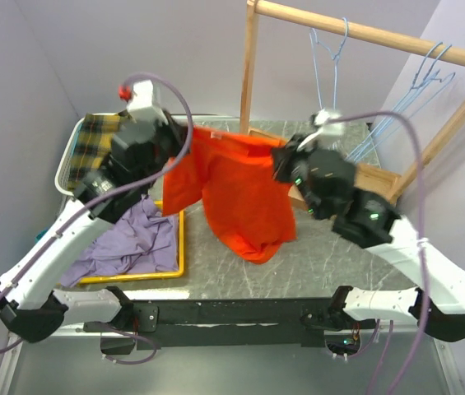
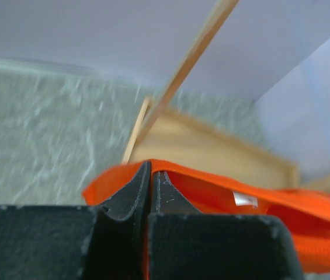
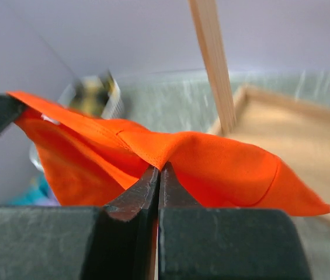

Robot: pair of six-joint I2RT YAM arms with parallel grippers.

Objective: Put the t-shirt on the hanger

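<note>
An orange t shirt (image 1: 244, 206) hangs in the air between my grippers, held along its upper edge, its lower part over the counter. My left gripper is shut on the fabric at one upper corner. My right gripper is shut on the other end of that edge, with orange cloth at its fingertips. Blue wire hangers (image 1: 413, 99) hang from the wooden rail (image 1: 364, 33) at the back right.
A wooden rack base (image 2: 205, 146) stands behind the shirt. At left are a yellow tray (image 1: 181, 251) with purple cloth (image 1: 129, 243) and a white basket (image 1: 66, 164) with plaid cloth. The grey counter (image 1: 347, 267) is clear at front right.
</note>
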